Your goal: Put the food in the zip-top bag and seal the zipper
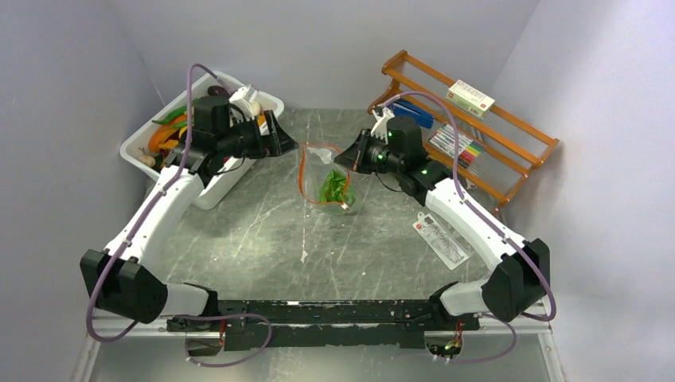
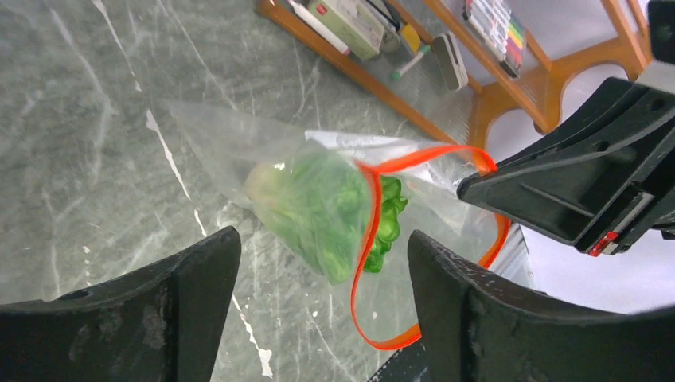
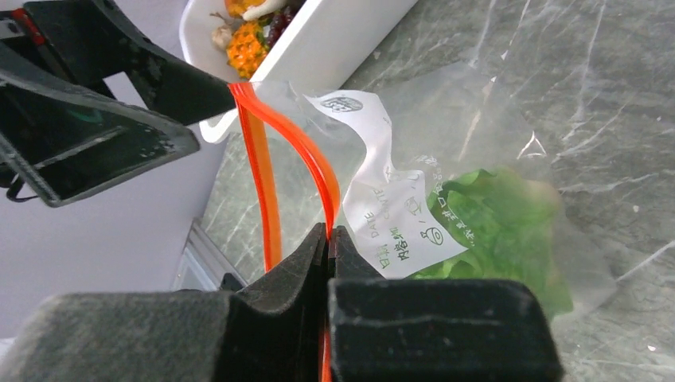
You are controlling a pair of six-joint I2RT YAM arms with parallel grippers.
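The clear zip bag (image 1: 326, 191) with an orange zipper hangs upright between my grippers, leafy greens (image 1: 334, 186) in its lower part. My right gripper is shut on the zipper edge of the bag, whose orange strip runs down between its fingertips. My left gripper (image 1: 288, 143) stands open just left of the bag's mouth; in the left wrist view its fingers are spread with the bag beyond them and nothing held.
A white bin (image 1: 135, 147) of vegetables is at back left. A wooden rack (image 1: 509, 119) with boxes stands at back right. A card (image 1: 440, 241) lies on the right of the table; the front middle is clear.
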